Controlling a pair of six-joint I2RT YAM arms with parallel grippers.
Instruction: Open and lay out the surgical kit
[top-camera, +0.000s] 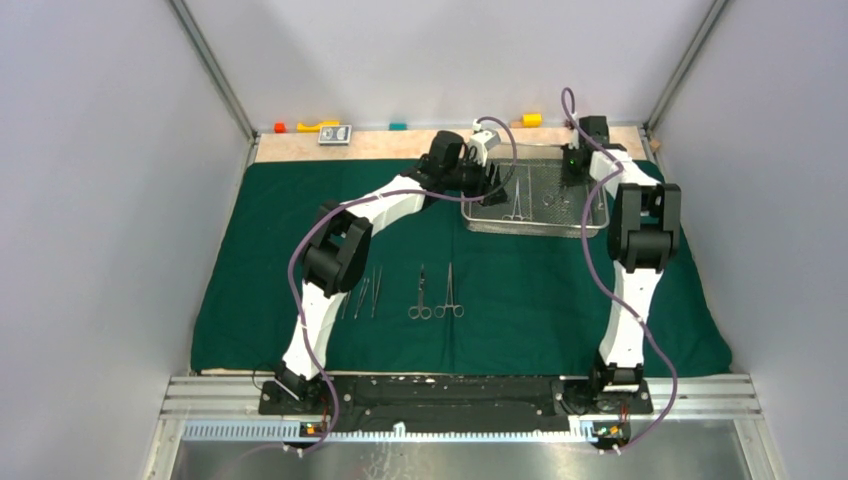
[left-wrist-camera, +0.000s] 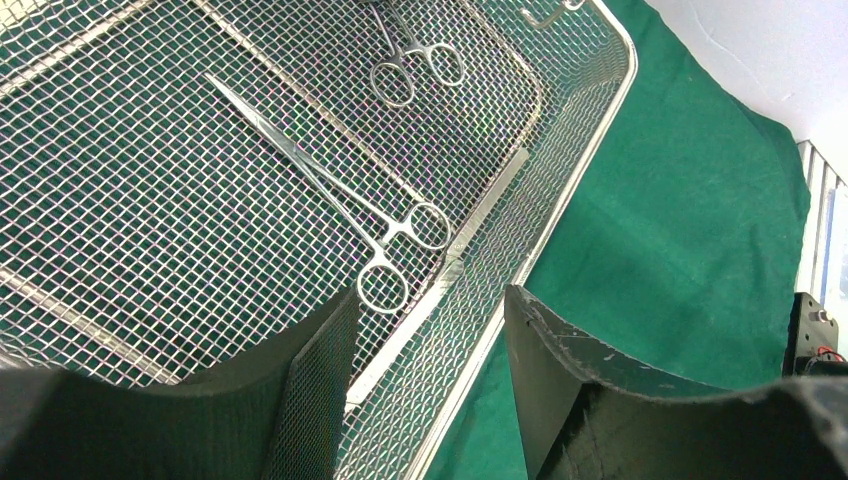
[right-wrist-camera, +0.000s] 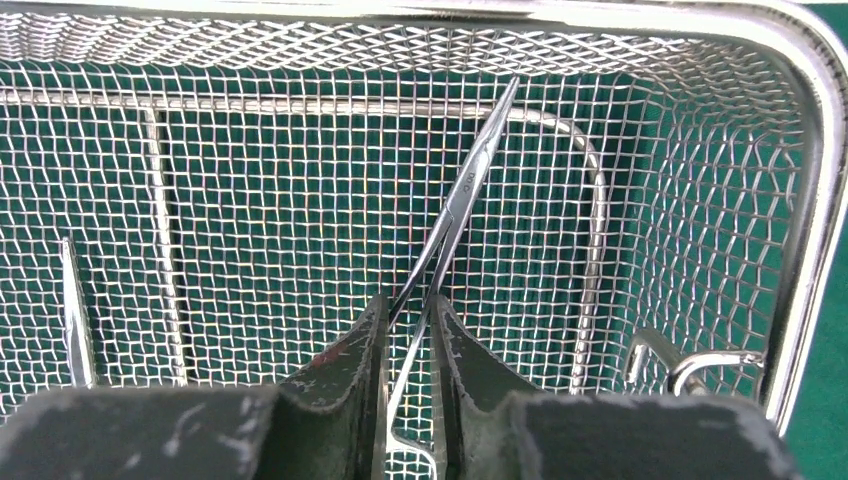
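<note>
In the top view a wire mesh tray (top-camera: 535, 228) stands at the back right of the green cloth. Inside it one long ring-handled clamp (left-wrist-camera: 300, 160) lies at the left. A second ring-handled instrument (right-wrist-camera: 470, 180) lies slanted on the mesh to its right. My right gripper is over that second one, its fingers a narrow gap apart. One shank passes through the gap; part of the handle is hidden behind the fingers. My left gripper hangs at the tray's left side, fingers wide apart, nothing between them.
On the cloth in front, scissors (top-camera: 421, 298), a clamp (top-camera: 450, 295) and several thin instruments (top-camera: 377, 292) lie in a row. The cloth right of them is clear. A small metal box (top-camera: 335, 135) sits on the back ledge. The tray's rim (right-wrist-camera: 825, 190) rises close to the right gripper.
</note>
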